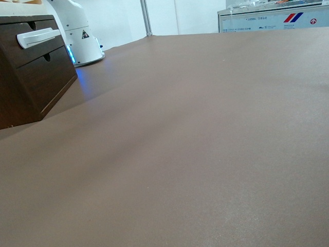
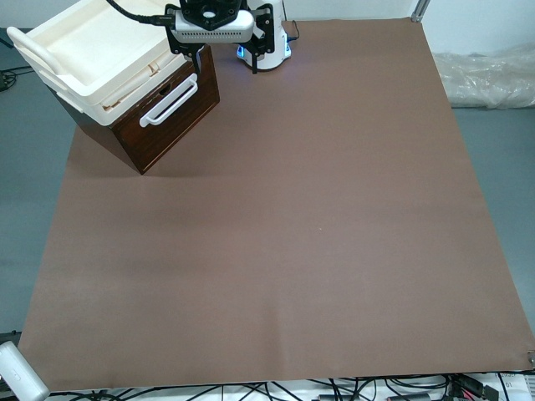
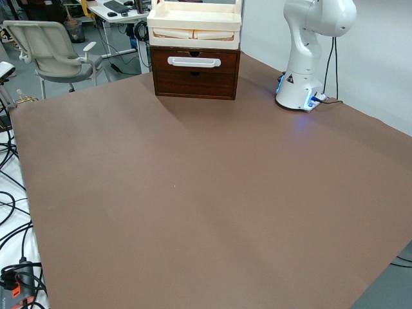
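Note:
My gripper (image 2: 226,58), black with a white housing, hangs at the top of the left view, over the edge of the dark wooden drawer cabinet (image 2: 155,134) near the robot base (image 2: 276,52); whether its fingers are open or shut is unclear. The cabinet stands at the table's back corner, its one white handle visible, also in the top view (image 1: 31,82) and right view (image 3: 194,84). A white plastic bin (image 3: 193,13) sits on top of it. The gripper is out of frame in the top and right views.
The brown tabletop (image 2: 309,234) is bare and free across its middle and front. Cables (image 3: 13,212) and equipment run along one edge outside it. A white wall (image 3: 380,64) stands behind the robot base.

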